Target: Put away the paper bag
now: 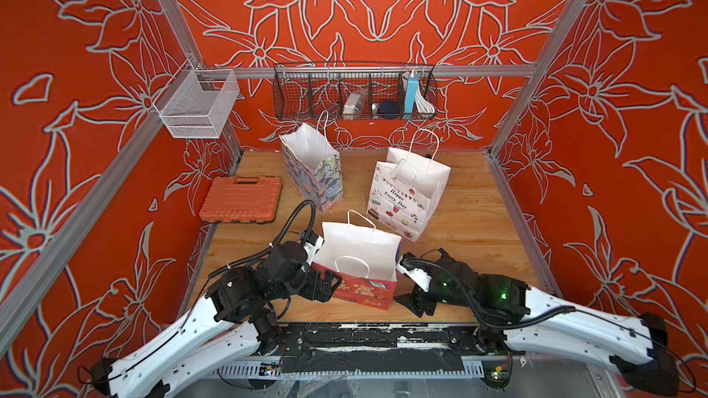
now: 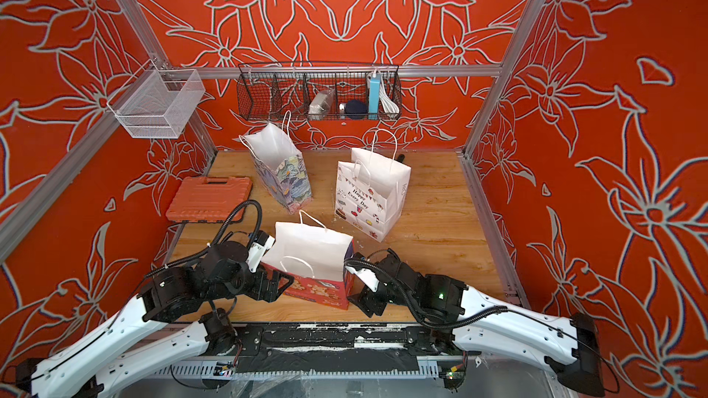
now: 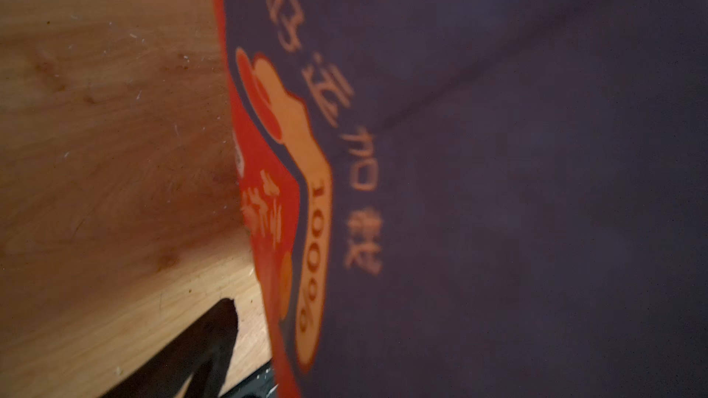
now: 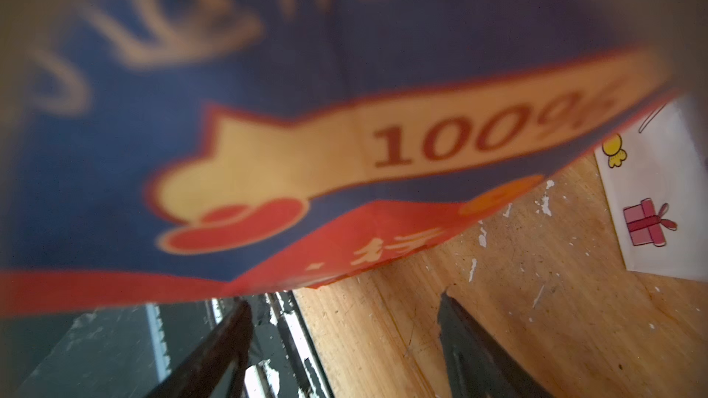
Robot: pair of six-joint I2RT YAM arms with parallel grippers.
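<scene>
A red paper bag (image 1: pixel 365 291) with a white open mouth and white handles lies at the front middle of the table. My left gripper (image 1: pixel 324 286) is at its left end, open; in the left wrist view the bag's dark printed end fills most of the frame, beside one black fingertip (image 3: pixel 217 324). My right gripper (image 1: pixel 413 302) is at the bag's right end, its fingers apart below the bag's blue and red end in the right wrist view, with nothing seen between them.
A floral bag (image 1: pixel 309 177) and a "Happy Every Day" bag (image 1: pixel 402 199) stand behind. An orange case (image 1: pixel 239 199) lies left. A wire basket (image 1: pixel 317 92) and white basket (image 1: pixel 195 114) hang on the frame. The table's right side is clear.
</scene>
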